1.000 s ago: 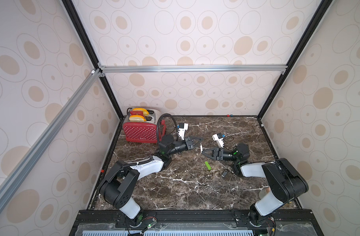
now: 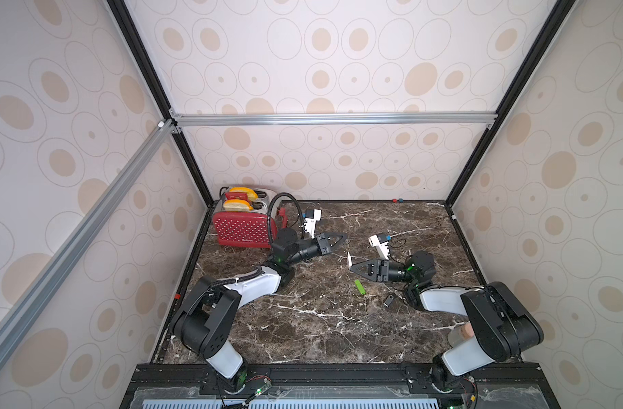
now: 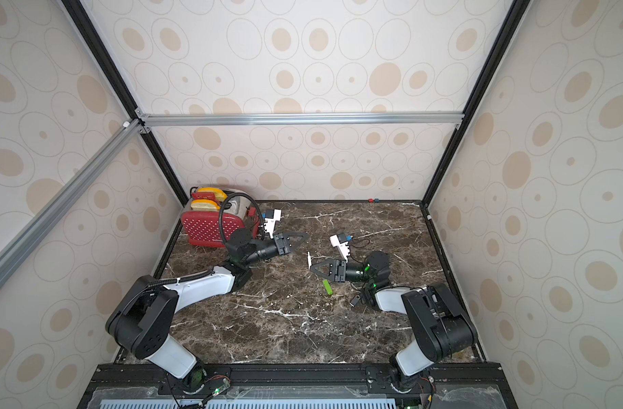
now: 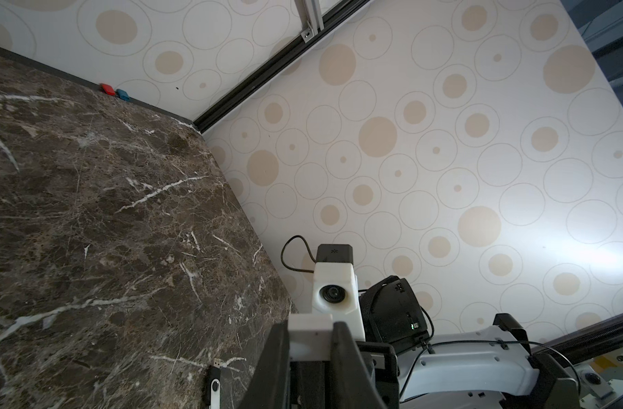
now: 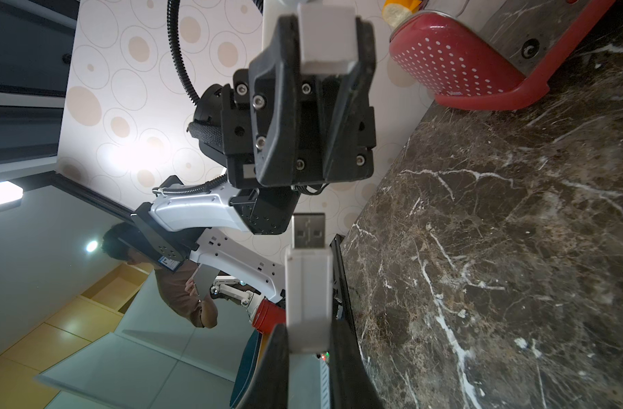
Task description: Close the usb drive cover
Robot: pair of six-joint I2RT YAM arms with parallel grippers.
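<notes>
A white USB drive (image 5: pixel 307 296) stands upright in my right gripper, which is shut on its lower end. Its metal plug (image 5: pixel 308 230) is bare and points toward the other arm. My left gripper is shut on a small white cover (image 4: pixel 310 330). From the right wrist, that cover (image 5: pixel 327 39) shows above the plug, with a clear gap between the two. In the top left view the left gripper (image 2: pixel 344 236) is farther back and slightly left of the drive (image 2: pixel 349 259).
A green stick (image 2: pixel 359 287) and a small dark drive (image 2: pixel 389 300) lie on the marble table below the right arm. A red toaster (image 2: pixel 242 229) fills the back left corner. The table's front middle is bare.
My left gripper has drawn back slightly to the left. The right gripper has shifted a little right and toward the front with the drive, so the gap between them is wider.
</notes>
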